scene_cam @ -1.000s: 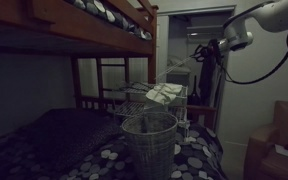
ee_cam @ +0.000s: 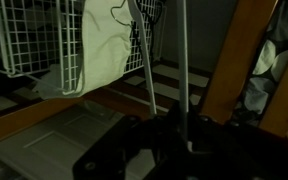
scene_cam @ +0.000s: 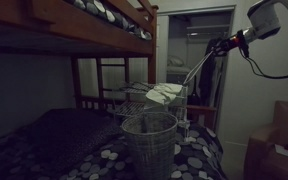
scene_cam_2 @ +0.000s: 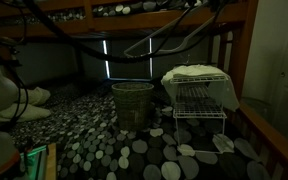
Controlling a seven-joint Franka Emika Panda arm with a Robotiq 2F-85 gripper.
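My gripper (scene_cam: 220, 47) is raised at the upper right in exterior view 1, shut on a thin pale hanger (scene_cam_2: 167, 48). In the wrist view, the hanger's two long bars (ee_cam: 183, 60) run up from between the dark fingers, whose tips are hard to make out. Below and to the left in exterior view 1, a white cloth (scene_cam: 164, 93) lies over a white wire rack (scene_cam_2: 199, 103). A mesh bin (scene_cam_2: 132, 105) stands upright beside the rack on the dotted bedding.
The bunk bed's wooden rail (scene_cam: 114, 38) and upper bunk overhang the left side. A brown chair (scene_cam: 276, 140) is at the right. An open doorway lies behind the gripper. Dotted bedding (scene_cam_2: 164, 165) is bare in front of the rack.
My arm has shifted and turned, its upper link now steeper and farther right. The hanger has swung to hang more steeply toward the rack. Bin, rack and cloth look unmoved.
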